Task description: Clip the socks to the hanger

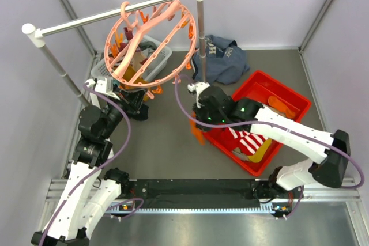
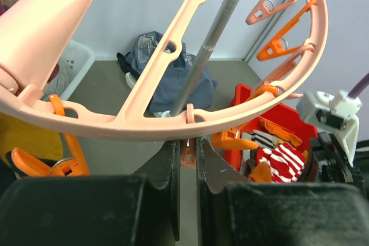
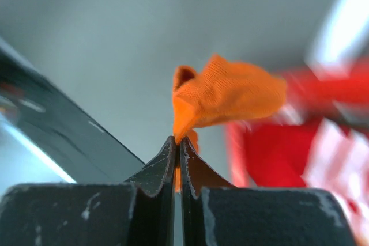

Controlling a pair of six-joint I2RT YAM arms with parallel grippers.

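Note:
The pink round hanger (image 1: 150, 50) hangs from the metal rail, with orange and pink clips around its rim. My left gripper is shut on a small pink piece under the hanger's rim. My right gripper is shut, with an orange sock (image 3: 225, 90) at its fingertips, hanging out on both sides of them. In the top view this gripper is to the right of the hanger, over the left edge of the red bin (image 1: 293, 97), which holds striped, orange and yellow socks.
A white basket (image 1: 161, 61) sits behind the hanger, and a blue-grey garment (image 1: 222, 61) lies at the back. Upright poles (image 1: 57, 64) carry the rail. The grey floor between the hanger and the bin is mostly clear.

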